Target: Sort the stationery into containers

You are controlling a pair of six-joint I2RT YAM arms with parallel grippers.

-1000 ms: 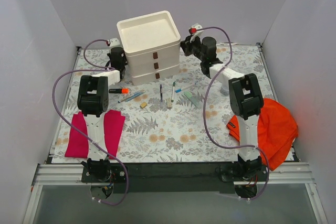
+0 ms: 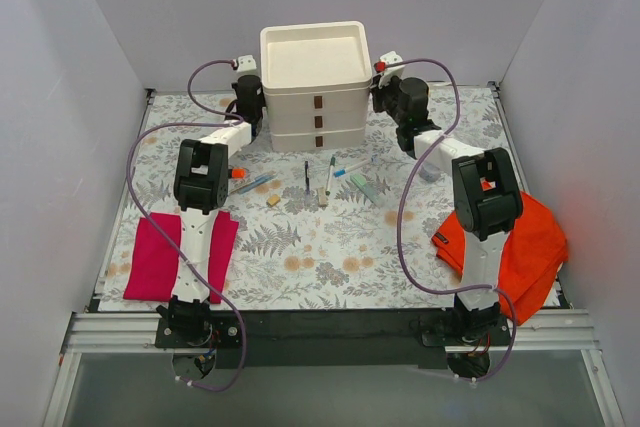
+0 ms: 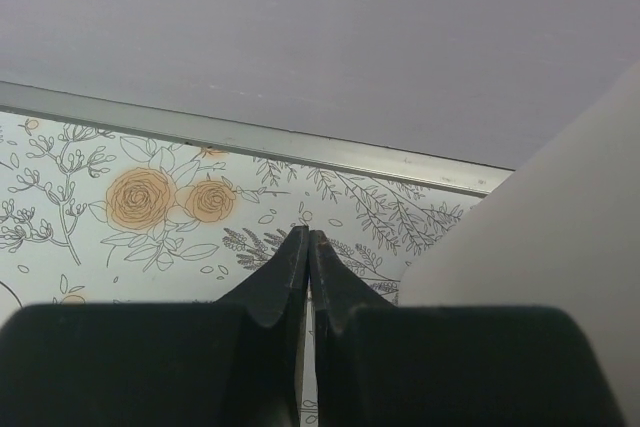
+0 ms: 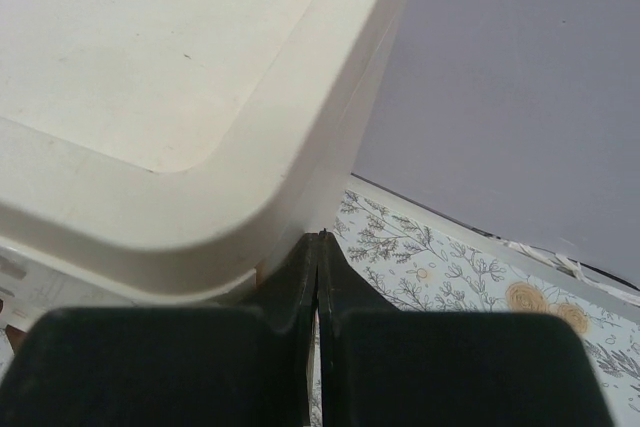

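Note:
A white three-drawer box (image 2: pixel 316 117) stands at the back middle, with its flat tray top also filling much of the right wrist view (image 4: pixel 140 57). My left gripper (image 2: pixel 258 102) is shut at the box's left side, nothing seen between its fingers. My right gripper (image 2: pixel 376 92) is shut against the box's right side, its tips by the rim; whether anything is pinched is hard to see. Pens (image 2: pixel 308 177), an orange-capped item (image 2: pixel 238 173), a yellow block (image 2: pixel 273 200) and a green item (image 2: pixel 364 187) lie on the mat in front of the box.
A red cloth (image 2: pixel 150 267) lies front left and an orange cloth (image 2: pixel 525 257) front right. The mat's front middle (image 2: pixel 320 277) is clear. Grey walls stand behind and at both sides.
The box has moved rightward and turned squarer to the table's edge, with both grippers moving right along with it at its sides.

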